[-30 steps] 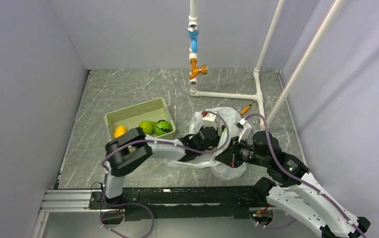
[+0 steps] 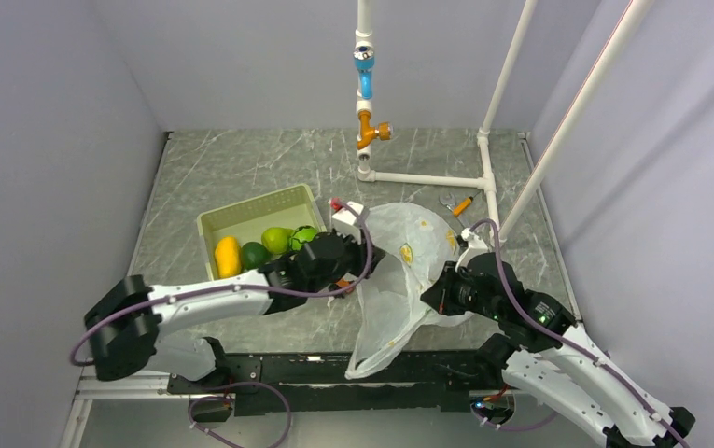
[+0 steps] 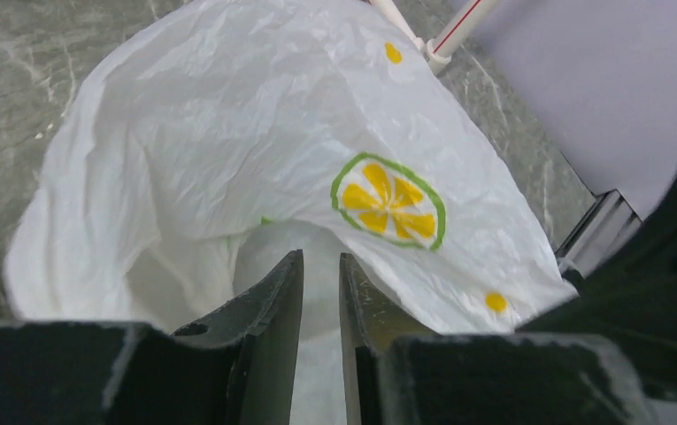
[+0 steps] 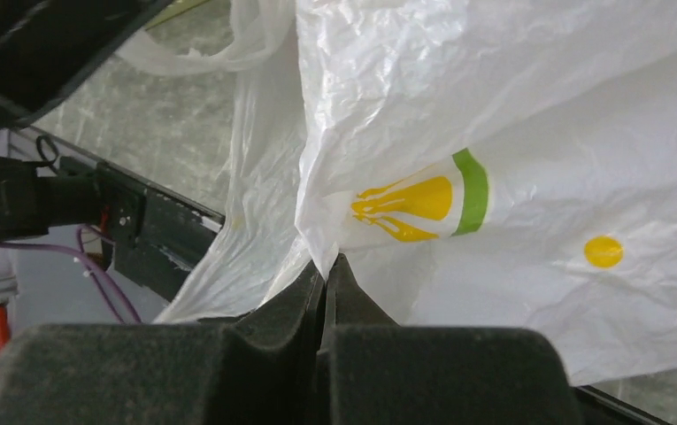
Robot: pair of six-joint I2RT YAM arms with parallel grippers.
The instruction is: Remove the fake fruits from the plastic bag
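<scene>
The white plastic bag [image 2: 390, 317] with lemon prints lies crumpled right of the green basket, its front end over the table edge. In the left wrist view my left gripper points into folds of the bag [image 3: 211, 106]; its fingers are close together, and what is between them, if anything, is hidden. My right gripper is shut on a gathered fold of the bag [image 4: 565, 133]. Whether fruits remain inside the bag is hidden.
The green basket [image 2: 255, 201] holds a yellow mango, green fruits and a small watermelon. White pipes [image 2: 427, 179] with valves stand behind, beside small tools [image 2: 463, 204]. The back left of the table is clear.
My left arm has swung left and toward the basket, away from the bag's middle. The bag has spread toward the front edge. My right gripper has shifted slightly.
</scene>
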